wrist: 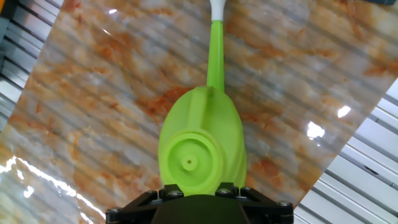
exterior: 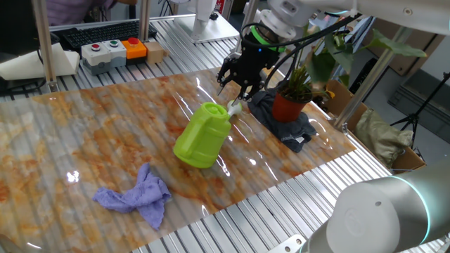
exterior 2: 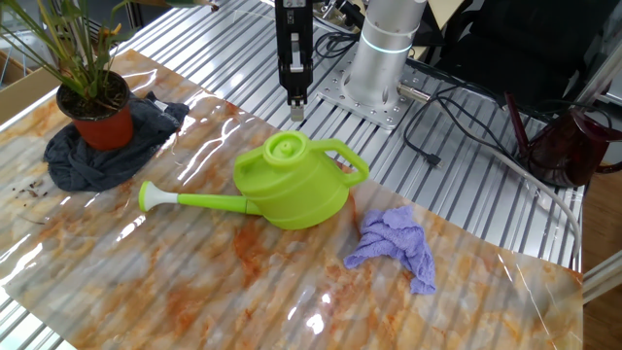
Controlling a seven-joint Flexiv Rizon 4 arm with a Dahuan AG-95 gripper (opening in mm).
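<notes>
A green watering can (exterior: 203, 135) stands on the marbled sheet, its body leaning in exterior view 1. From exterior view 2 its spout (exterior 2: 214, 202) points left and its looped handle (exterior 2: 358, 175) right. My gripper (exterior: 233, 93) hangs above the table near the can, its two fingers spread apart and nothing visible between them. Side-on in exterior view 2, the gripper (exterior 2: 297, 114) appears just behind the can's top. In the wrist view the can (wrist: 202, 143) lies directly ahead of the fingers, lid toward the camera, with its handle end hidden behind the gripper.
A crumpled purple cloth (exterior 2: 394, 245) lies to the can's handle side. Beyond the spout, a potted plant (exterior 2: 102, 126) stands on a dark cloth (exterior 2: 60, 165). A dark red kettle (exterior 2: 569, 146) and loose cables are near the base. The sheet's front area is bare.
</notes>
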